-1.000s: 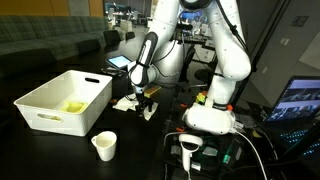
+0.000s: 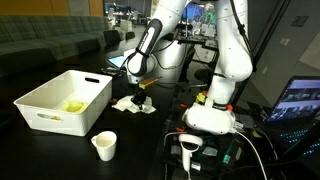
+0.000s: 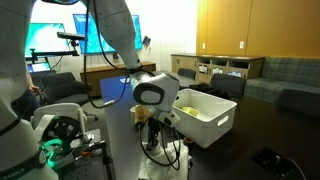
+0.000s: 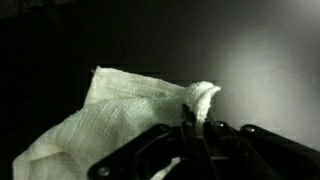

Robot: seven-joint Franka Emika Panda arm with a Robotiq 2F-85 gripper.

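Observation:
A white cloth (image 2: pixel 133 104) lies crumpled on the dark table in front of the arm; in the wrist view the cloth (image 4: pixel 110 120) spreads to the lower left. My gripper is shut on a pinched fold of it, which stands up between the fingertips. The gripper (image 2: pixel 140 97) is low over the table at the cloth in exterior view 1. In exterior view 2 the cloth (image 3: pixel 168 163) shows below the gripper, partly hidden by it.
A white box (image 2: pixel 85 122) with a yellow item (image 2: pixel 74 106) inside stands to the left of the cloth in exterior view 1. A white mug (image 2: pixel 105 146) sits nearer the front. Dark table surface is bare between the mug and the arm's base.
The gripper and arm have risen slightly and moved a little in exterior view 1. The cloth's near right part has shifted with the gripper.

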